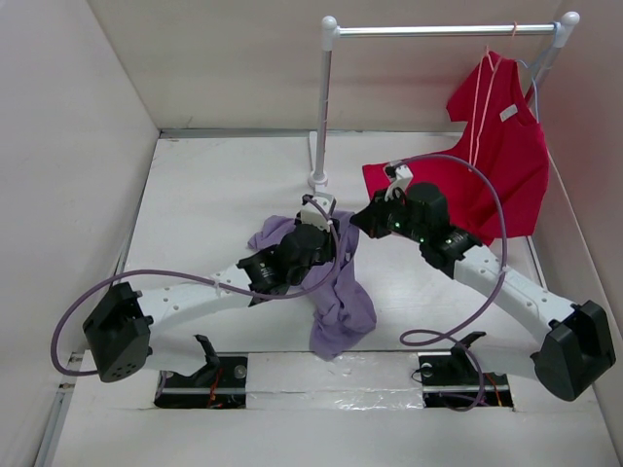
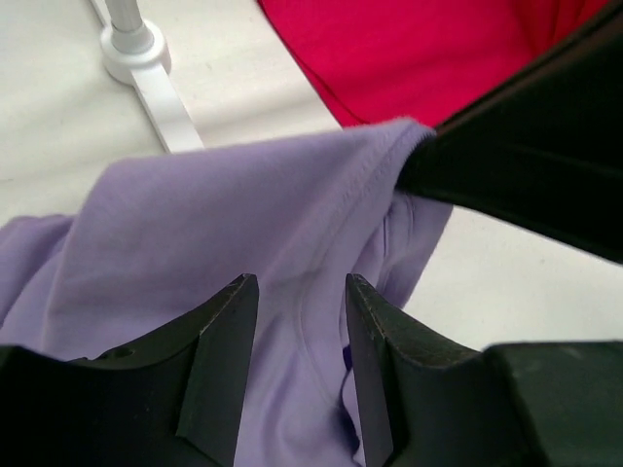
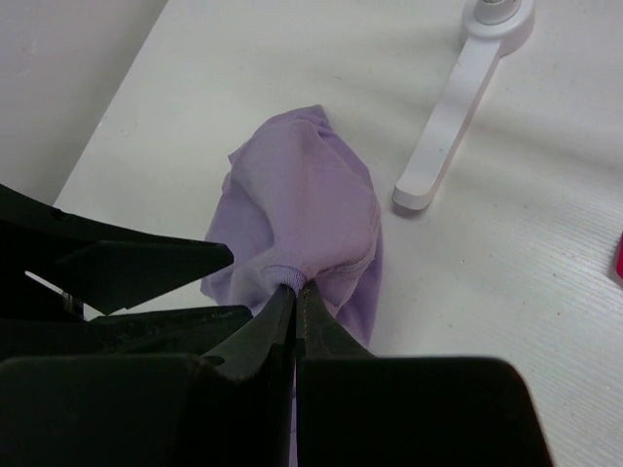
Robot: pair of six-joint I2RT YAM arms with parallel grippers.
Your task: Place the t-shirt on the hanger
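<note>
A lavender T-shirt (image 1: 341, 311) lies crumpled on the white floor in the middle, a fold of it raised. My right gripper is shut on that fold, which also shows at the top right of the left wrist view (image 2: 389, 146). My left gripper is open over the shirt, its fingers either side of a lavender crease just below the raised fold. In the top view it is mostly hidden by its own wrist.
A white rack (image 1: 433, 29) stands behind, with pale hangers and a red shirt (image 1: 511, 175) hanging and draping to the floor at the right. Its white foot (image 3: 443, 126) lies beside the lavender shirt. Bare floor is at the left.
</note>
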